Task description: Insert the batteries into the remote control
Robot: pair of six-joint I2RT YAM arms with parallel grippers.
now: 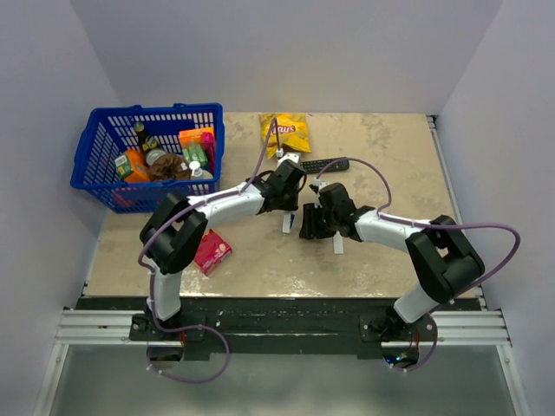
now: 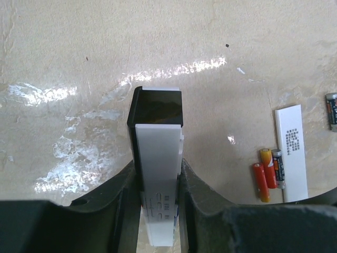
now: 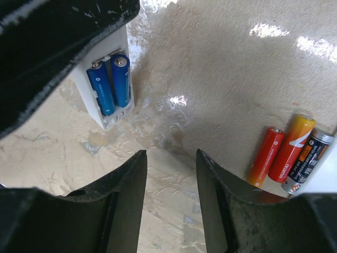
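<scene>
My left gripper is shut on a white remote [image 2: 157,158], held upright above the table. In the right wrist view its battery bay shows two blue batteries [image 3: 100,87] lying side by side. My right gripper stands open and empty, below and right of that bay in its view. Loose on the table lie a red battery [image 3: 264,156], an orange one [image 3: 291,147] and a black-silver one [image 3: 306,162], beside a white piece with a button grid [image 2: 292,158]. Another black-silver battery [image 2: 331,110] lies apart.
A blue basket [image 1: 87,156] of goods is at the back left, a yellow chips bag [image 1: 290,130] and black remote [image 1: 325,165] at the back. A red box [image 1: 212,253] lies front left. The right side of the table is mostly clear.
</scene>
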